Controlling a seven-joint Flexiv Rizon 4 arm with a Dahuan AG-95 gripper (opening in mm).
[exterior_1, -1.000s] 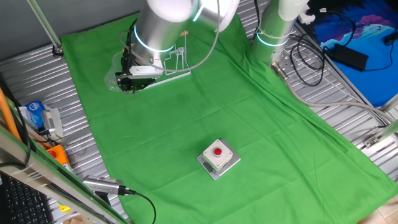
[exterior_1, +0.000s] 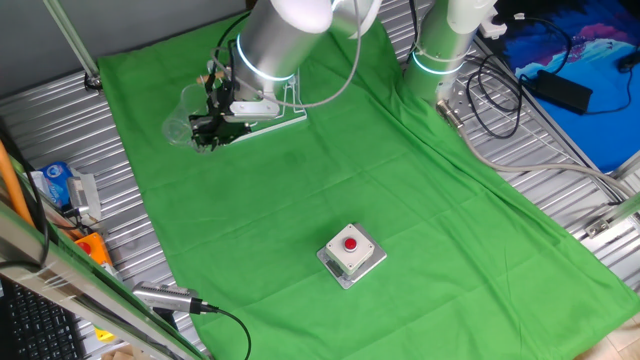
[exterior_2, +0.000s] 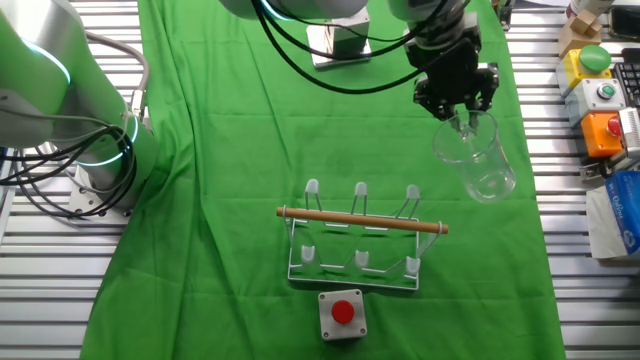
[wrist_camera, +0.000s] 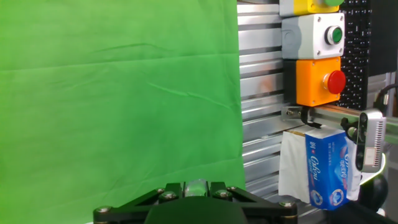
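Observation:
A clear cup (exterior_2: 487, 170) is at the tips of my gripper (exterior_2: 465, 112), which is shut on it near its rim. It looks tilted in exterior view 2; whether its base touches the cloth I cannot tell. In exterior view 1 the cup (exterior_1: 182, 122) shows faintly left of the gripper (exterior_1: 208, 130). In the wrist view, a small clear piece of it sits between the fingertips. A white wire rack (exterior_2: 355, 284) with a wooden bar (exterior_2: 362, 218) stands apart from the cup, partly hidden by the arm in exterior view 1.
One red-button box (exterior_2: 343, 313) sits beside the rack; another (exterior_1: 350, 248) stands on a metal plate across the green cloth (exterior_1: 240, 220). Past the cloth's edge lie button boxes (wrist_camera: 318, 81) and a tissue box (wrist_camera: 326, 169). The cloth's middle is clear.
My upper wrist has leaned to the right in exterior view 1, while the gripper's tips stay nearly in place. The cup has shifted slightly left with them.

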